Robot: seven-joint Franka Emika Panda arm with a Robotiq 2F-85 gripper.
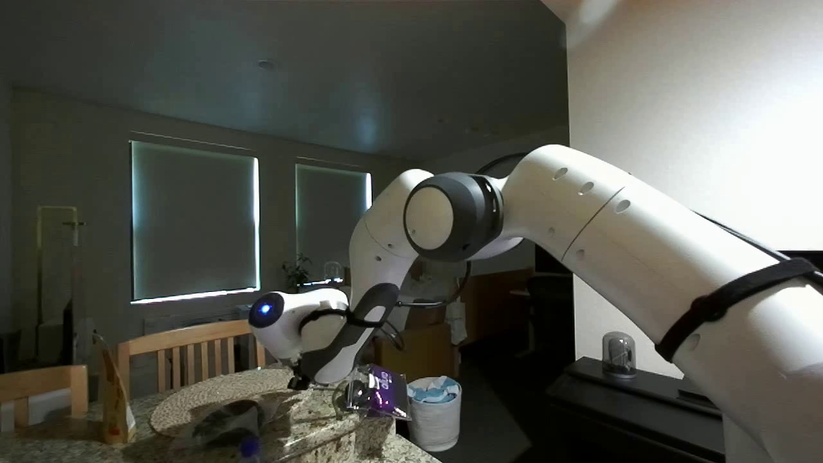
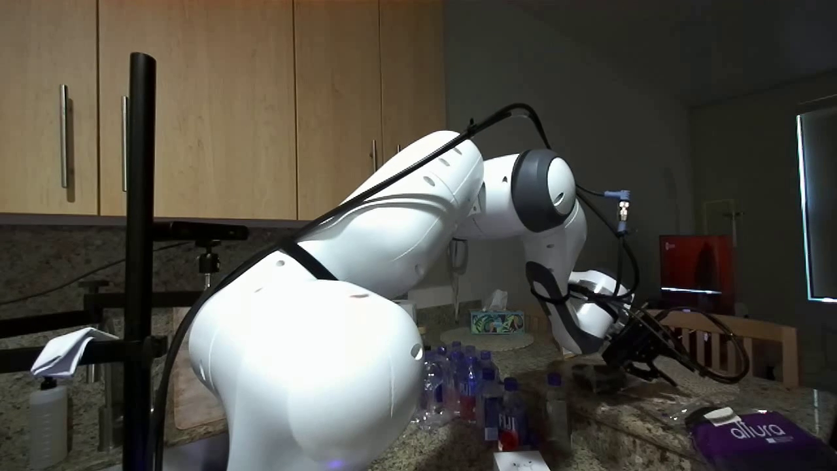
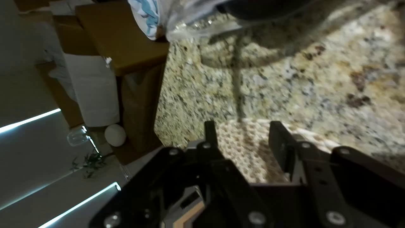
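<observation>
My gripper is open, its two black fingertips apart with nothing between them. It hangs over the granite counter [image 3: 273, 83], with a pale woven mat [image 3: 243, 152] showing behind and between the fingers. Clear plastic [image 3: 205, 24] around something black lies at the top of the wrist view, away from the fingers. A purple package [image 1: 386, 391] in clear wrap rests near the counter edge. On the mat side, a clear bag with a dark item [image 1: 227, 420] lies on the counter. From the second exterior view, the gripper [image 2: 655, 377] sits low, beyond the purple package [image 2: 757, 439].
Several plastic bottles [image 2: 471, 384] crowd the counter beside the arm. A tissue box [image 2: 497, 322] stands farther back. A white bin [image 1: 435, 417] is on the floor past the counter edge. Wooden chairs [image 1: 189, 355] line the far side, and an upright bag [image 1: 116, 393] stands at left.
</observation>
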